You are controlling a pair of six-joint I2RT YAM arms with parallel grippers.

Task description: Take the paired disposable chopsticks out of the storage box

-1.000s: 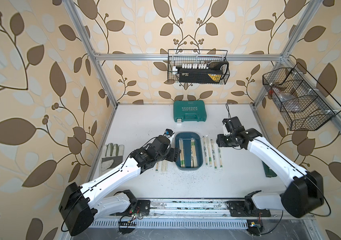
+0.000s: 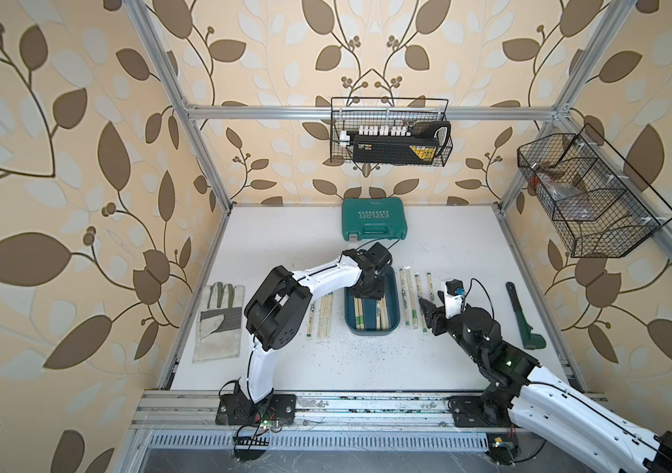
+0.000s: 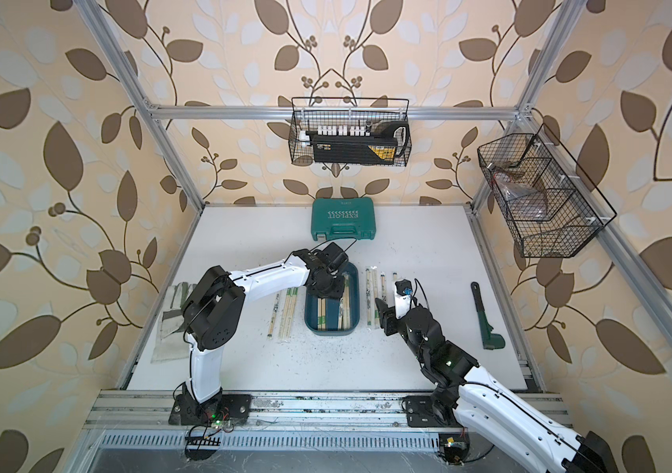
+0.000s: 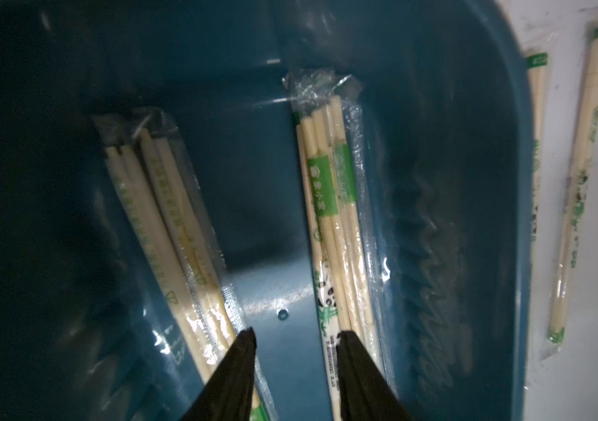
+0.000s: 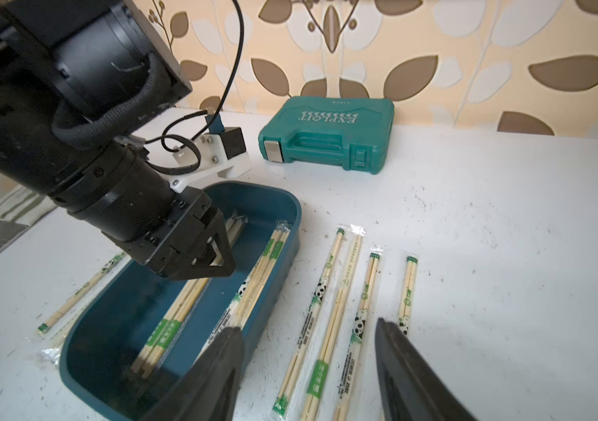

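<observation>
Wrapped chopstick pairs lie in a dark blue-green storage box. In the left wrist view a left bundle and a right bundle rest on its floor with bare floor between them. My left gripper is over the box, pointing down, its fingers part open. They overlap the lower ends of both bundles in that view; I see nothing gripped. My right gripper stands right of the box, part open, its fingers apart, with wrapped chopsticks on the table beyond them.
More wrapped chopsticks lie left of the box. A green case stands behind it. Gloves are at the far left, a green-handled tool at the far right. Front and back-left table areas are clear.
The left arm has swung from the box's left side to over the box.
</observation>
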